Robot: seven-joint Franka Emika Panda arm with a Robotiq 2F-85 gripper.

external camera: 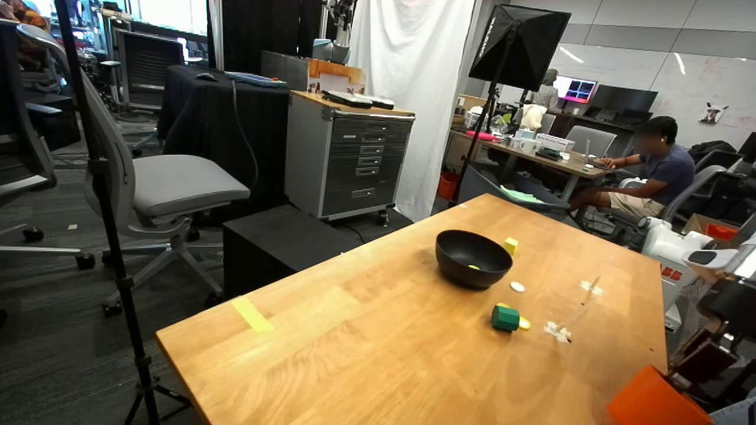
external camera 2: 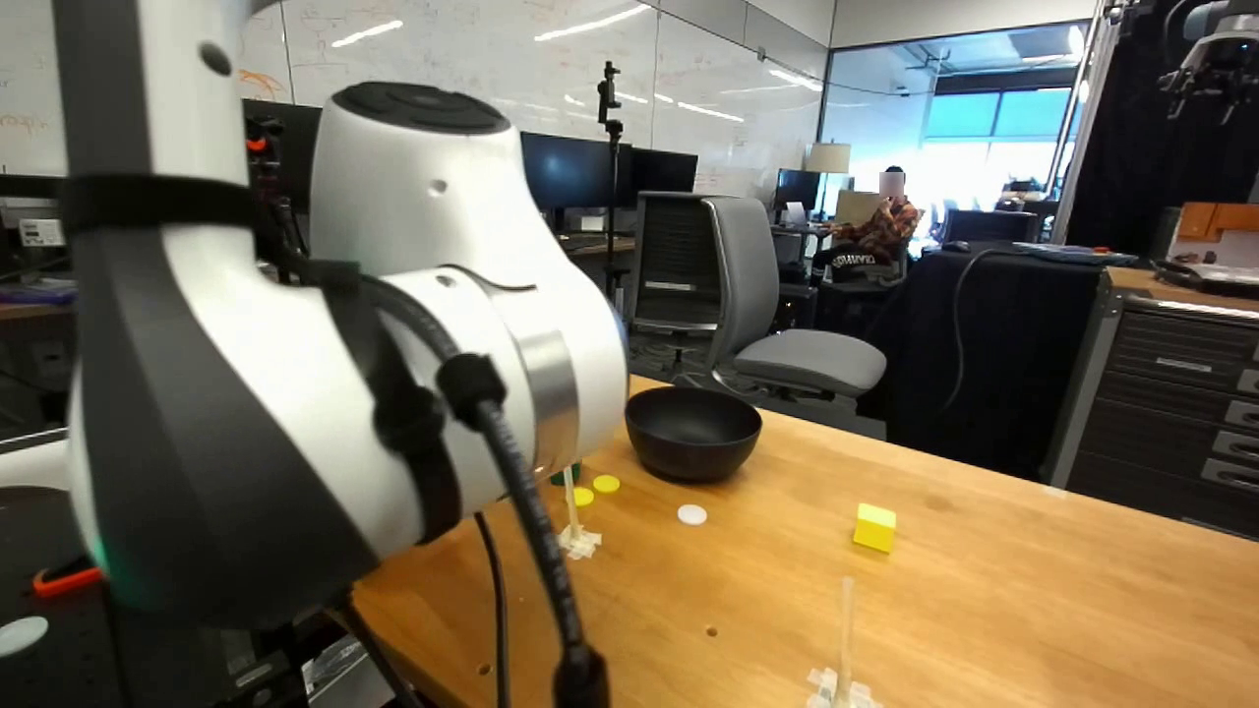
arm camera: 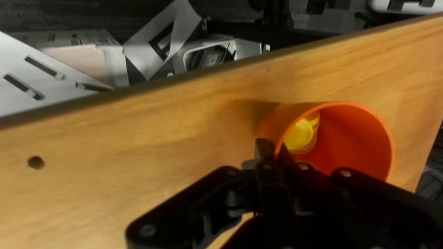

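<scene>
My gripper is shut on the rim of an orange cup (arm camera: 353,139); one finger is outside the wall and one inside. A yellow piece (arm camera: 299,135) lies inside the cup. In exterior view 1 the cup (external camera: 655,400) appears at the near right edge of the wooden table; whether it touches the wood I cannot tell. Away from it stands a black bowl (external camera: 453,270) with a small yellow bit (external camera: 474,267) inside. Exterior view 2 shows mostly the arm, and the gripper and cup are hidden there.
A green block (external camera: 505,319) lies beside yellow discs (external camera: 524,323). A white disc (external camera 2: 691,514) and a yellow cube (external camera 2: 874,527) are near the bowl. Thin pale sticks (external camera 2: 845,637) are taped upright to the table. The table's left half is clear.
</scene>
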